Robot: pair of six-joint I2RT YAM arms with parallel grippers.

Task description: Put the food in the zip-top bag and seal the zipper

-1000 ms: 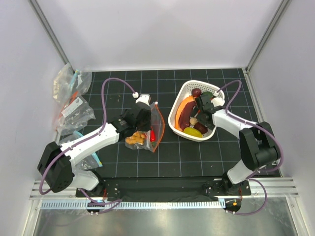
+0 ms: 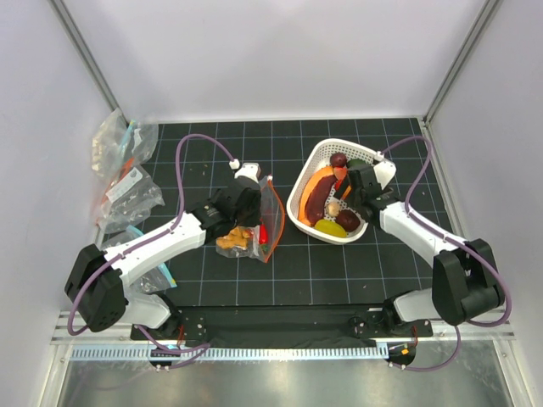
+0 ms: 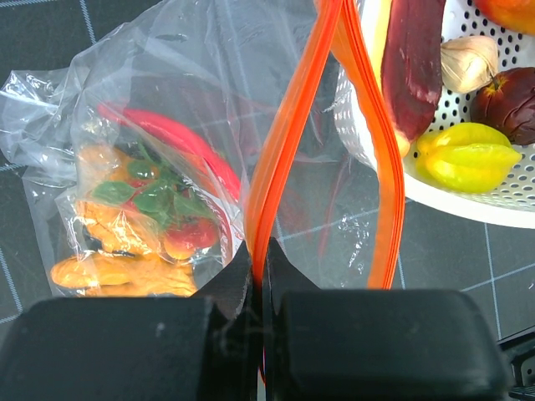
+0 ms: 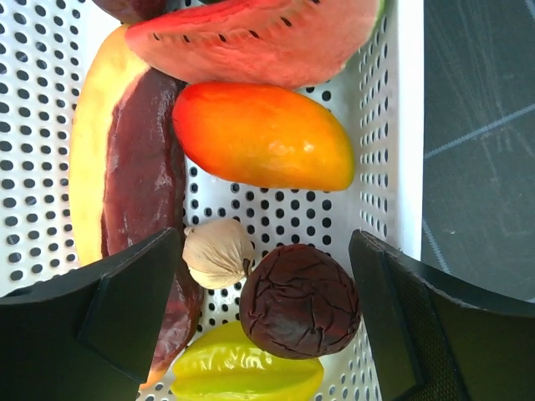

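Note:
My left gripper is shut on one orange edge of the clear zip top bag (image 3: pixel 209 50), whose mouth gapes toward the basket. Inside the bag lie a red chili (image 3: pixel 180 138), green leaves with red fruit (image 3: pixel 163 196) and yellow-brown food pieces (image 3: pixel 125 271). Over the white basket (image 4: pixel 408 125) my right gripper stands open, with a dark wrinkled round fruit (image 4: pixel 299 302) and a garlic bulb (image 4: pixel 219 253) below and between its fingers. Also in the basket are a mango (image 4: pixel 263 135), watermelon slice (image 4: pixel 259 42), yellow-green starfruit (image 4: pixel 247 368) and a long dark-red piece (image 4: pixel 142 159).
Other plastic bags (image 2: pixel 131 199) lie along the left side of the dark gridded mat. Bare mat (image 2: pixel 297 284) shows in front of the basket. The basket's wall rises close beside my right gripper.
My right gripper has shifted slightly over the basket, its arm swinging right and toward the front. The basket moved a little left early on. My left arm and the bag stayed put.

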